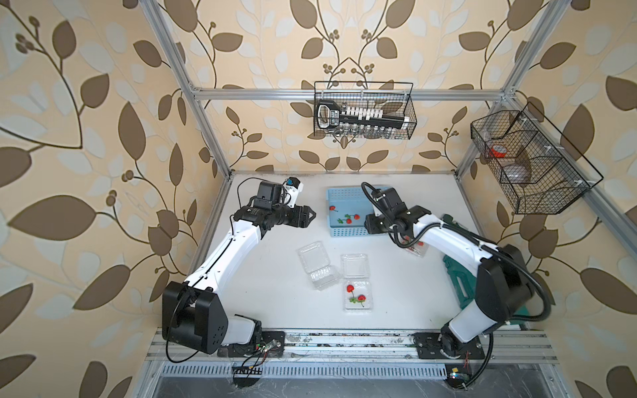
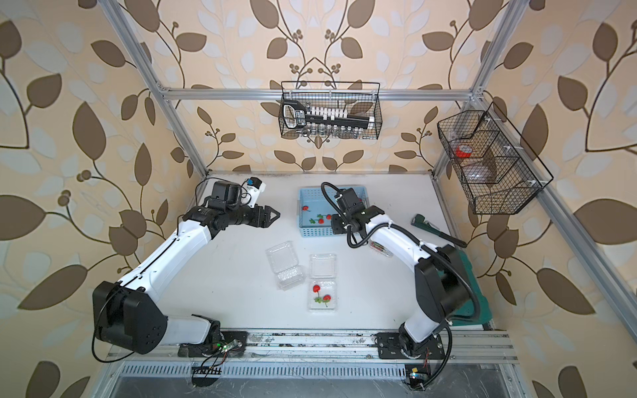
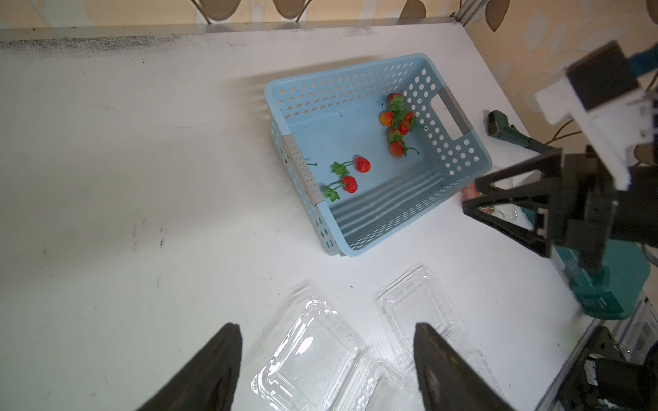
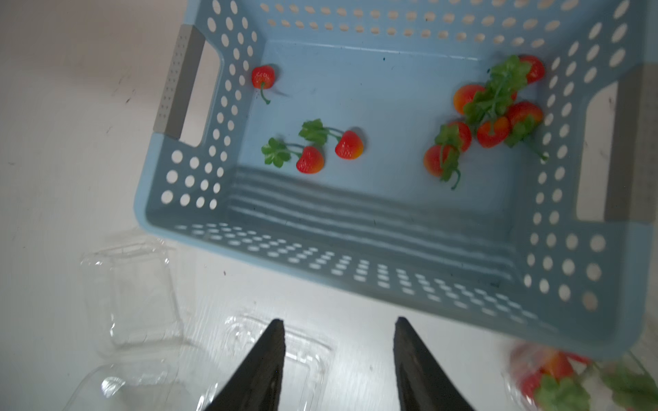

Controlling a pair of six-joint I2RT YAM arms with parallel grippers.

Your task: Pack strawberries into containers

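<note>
Loose strawberries (image 4: 349, 145) lie in the blue perforated basket (image 1: 351, 232), a few at its left and a clump at its right. Over the basket's front right, my right gripper hangs with its fingers apart and nothing between them. In front of the basket, an open clear container (image 1: 358, 307) holds two strawberries (image 1: 350, 288). Another open clear container (image 2: 285, 260), to its left, looks empty. A third pack with strawberries (image 4: 558, 373) sits right of the basket, partly hidden. My left gripper is open and empty, left of the basket above the table.
A green-handled tool (image 2: 434, 229) and a green hard plastic case (image 2: 476, 292) lie at the table's right side. Wire baskets (image 1: 365, 112) hang on the back and right walls. The table's left part is bare.
</note>
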